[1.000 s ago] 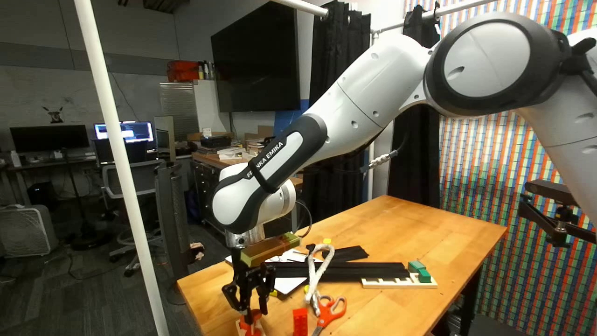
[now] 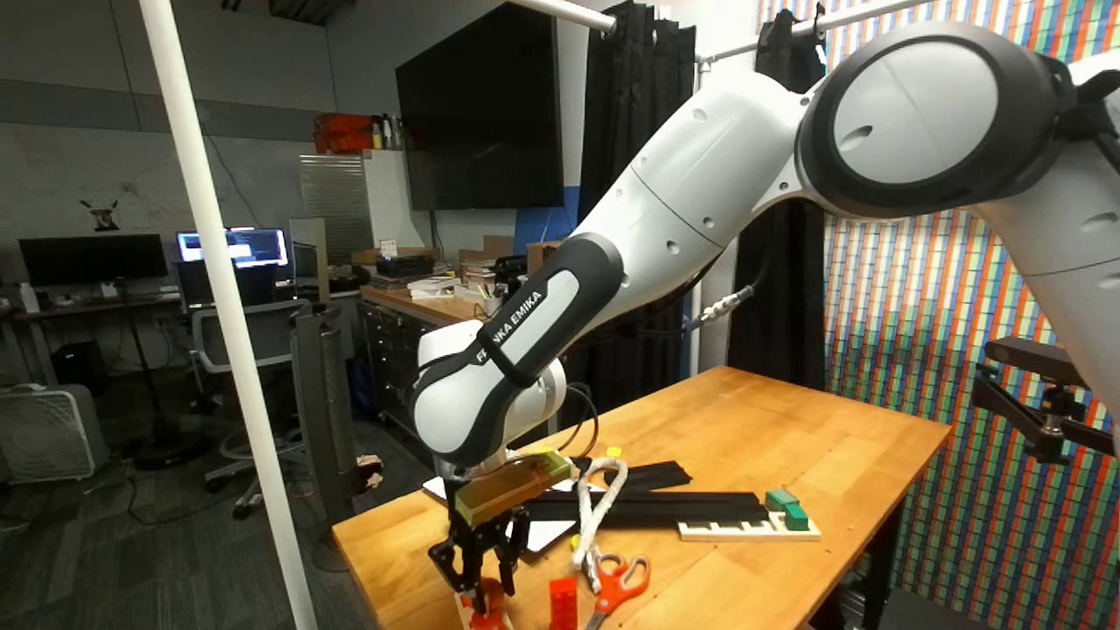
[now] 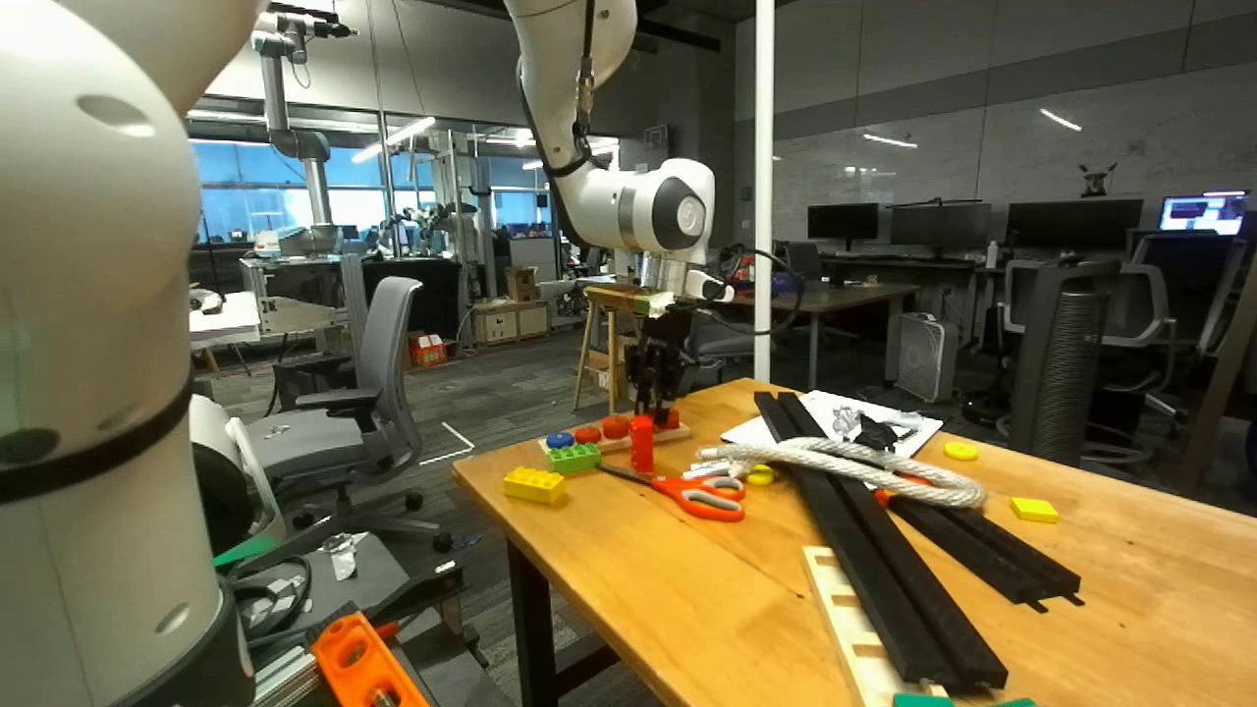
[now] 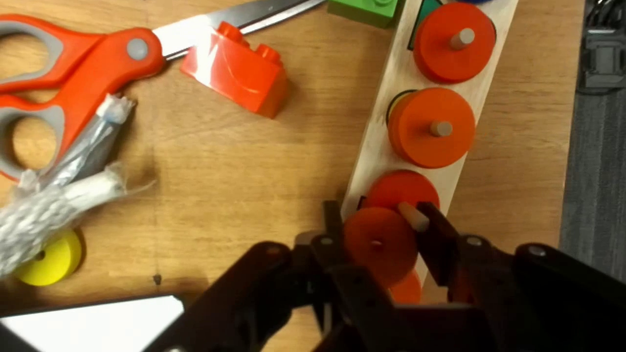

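Observation:
My gripper is shut on a red-orange disc [image 4: 380,249] with a small hole in its middle. That disc overlaps the near end of a narrow wooden peg board [image 4: 367,146], and I cannot tell whether it touches it. Just beyond it, another red disc [image 4: 400,187] sits on the board, with a tilted peg [image 4: 413,217] beside my right finger. Part of a further orange disc [image 4: 406,289] shows below the held one. In exterior view 1, the gripper [image 2: 488,588] points down low over the table's near left part.
Two red-orange discs stand on pegs farther along the board. A red block [image 4: 237,70], orange scissors [image 4: 111,64], a rope [image 4: 53,211] and a yellow disc [image 4: 53,258] lie left of it. A green block [image 3: 573,459] and yellow block [image 3: 533,484] lie near the table edge.
In exterior view 1, my gripper has moved down and slightly right. The visible end of the board also appears a little farther right.

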